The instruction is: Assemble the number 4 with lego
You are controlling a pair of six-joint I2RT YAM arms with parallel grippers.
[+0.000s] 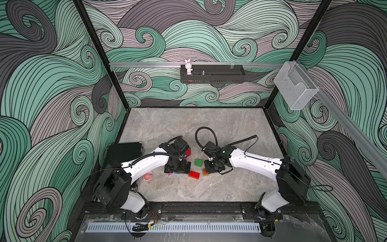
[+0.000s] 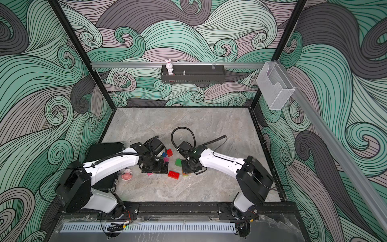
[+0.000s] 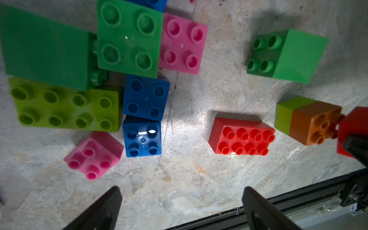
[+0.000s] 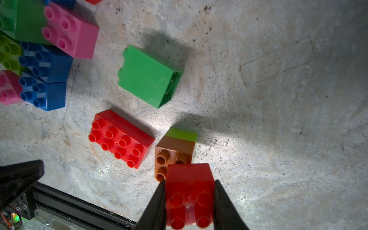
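Note:
My right gripper is shut on a red brick (image 4: 189,174), with its studs toward the camera. Just beyond that brick lies an orange brick (image 4: 174,145) joined to a lime one (image 4: 182,133); whether the held brick touches the orange studs I cannot tell. A red eight-stud brick (image 3: 242,136) and a green brick (image 3: 301,55) rest on the table nearby. My left gripper stands open above the table, nothing between its fingers. Left of it in the left wrist view are blue bricks (image 3: 142,137), pink bricks (image 3: 184,44) and a long lime brick (image 3: 65,105).
Two green bricks, one of them a large block (image 3: 46,49), crowd the left cluster. A black case (image 1: 123,155) and a pink object (image 1: 147,176) lie at the table's left. The table's back and right (image 1: 241,125) are clear.

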